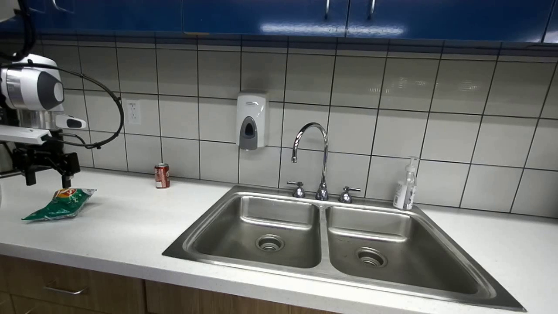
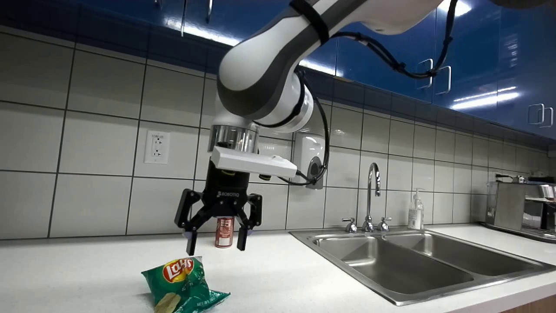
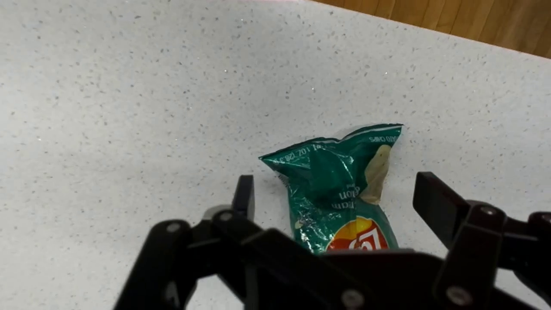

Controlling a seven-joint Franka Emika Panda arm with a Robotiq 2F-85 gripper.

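A green Lay's chip bag [image 1: 62, 204] lies on the white counter, left of the sink. My gripper [image 1: 48, 183] is open above it, fingers pointing down. In exterior view 2 the bag [image 2: 182, 287] appears lower than the gripper [image 2: 216, 249] and nearer that camera, with nothing between the fingers. From the wrist, the bag [image 3: 335, 175] shows between the two spread fingertips, its logo end partly hidden behind the gripper body. A red soda can [image 1: 162, 175] stands upright near the tiled wall; in exterior view 2 the can [image 2: 224, 232] is seen behind the gripper.
The double-basin steel sink [image 1: 324, 269] with its tall faucet [image 1: 323, 157] fills the counter's right part. A pump bottle [image 1: 406, 188] stands at its back edge. A soap dispenser [image 1: 252, 120] hangs on the wall. Counter between bag and sink is clear.
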